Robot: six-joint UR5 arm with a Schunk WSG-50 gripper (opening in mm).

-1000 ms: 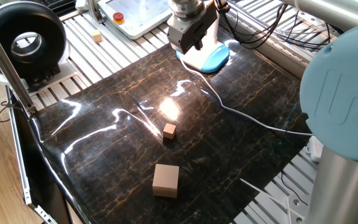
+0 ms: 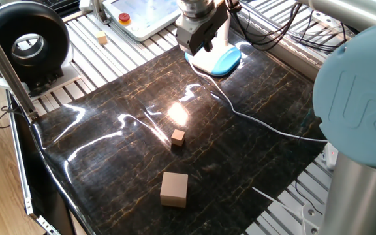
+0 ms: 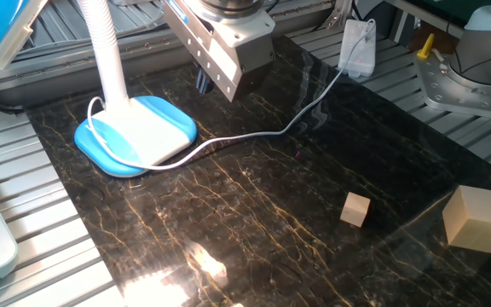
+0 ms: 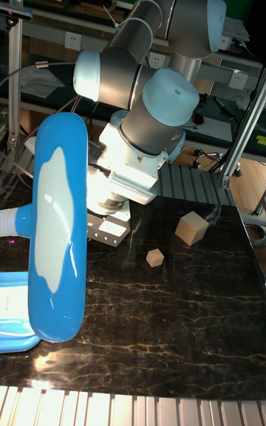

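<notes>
A small wooden cube [image 2: 177, 137] rests on the dark marbled mat [image 2: 123, 189], near its middle. Nearer the front in exterior view 1 lies a larger wooden block [image 2: 174, 189]; exterior view 2 has this block [image 3: 477, 219] to the right of the small cube [image 3: 355, 209]. My gripper [image 2: 209, 46] hangs above the mat's far edge, beside the lamp base and well away from both pieces. In exterior view 2 the gripper [image 3: 203, 83] shows short dark fingers close under its body, and their opening cannot be made out. In exterior view 3 the lamp head partly covers the gripper's surroundings.
A blue and white lamp base [image 2: 217, 60] stands by the gripper, and its white cable [image 2: 260, 122] crosses the mat. Another small wooden piece [image 2: 101, 38] lies on the slatted table near the teach pendant [image 2: 142, 16]. The mat's left half is clear.
The arm's blue joint cap at the right has shifted very slightly left. The gripper barely differs, and the cube and block have stayed in place.
</notes>
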